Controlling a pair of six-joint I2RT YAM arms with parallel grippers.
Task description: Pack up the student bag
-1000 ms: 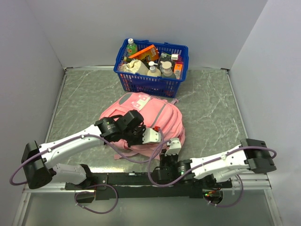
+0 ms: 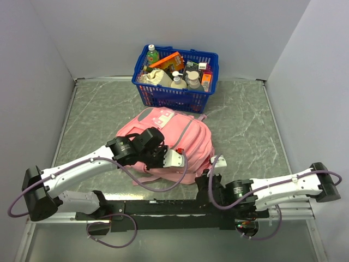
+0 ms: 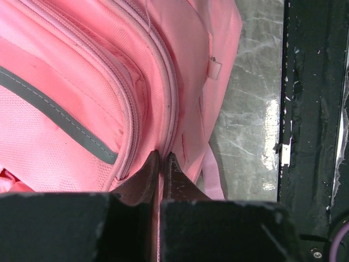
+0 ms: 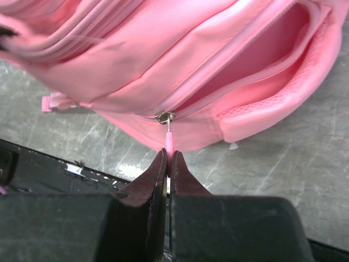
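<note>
A pink backpack (image 2: 169, 131) lies on the grey worktop. My left gripper is shut on its zippered edge (image 3: 169, 120), fingers pinching the fabric beside the zip. At the bag's right end, my right gripper is shut on the pink pull of a zipper slider (image 4: 164, 117), held thin between its fingertips. A side pocket (image 4: 251, 60) there gapes along its zip.
A blue basket (image 2: 146, 94) full of bottles, boxes and a bag stands behind the backpack. Bare worktop (image 2: 245, 125) shows at left and right; a black rail (image 2: 158, 208) runs along the front.
My right arm has moved to the right along the front of the bag, away from the left gripper. The left arm has barely shifted.
</note>
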